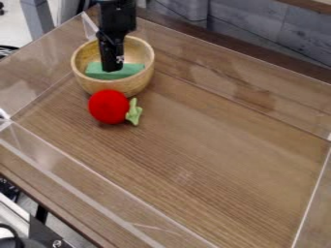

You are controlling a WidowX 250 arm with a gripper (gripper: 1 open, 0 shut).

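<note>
A round tan wooden bowl (135, 81) sits at the upper left of the table. In it lies a green block (122, 72). My black gripper (114, 60) reaches down from the top into the bowl, just at the block; it looks shut, and whether it touches the block I cannot tell. A red tomato-like object (110, 108) with green leaves lies just in front of the bowl.
The wooden table (220, 165) is clear across its middle, front and right. Cables and a dark edge show at the left.
</note>
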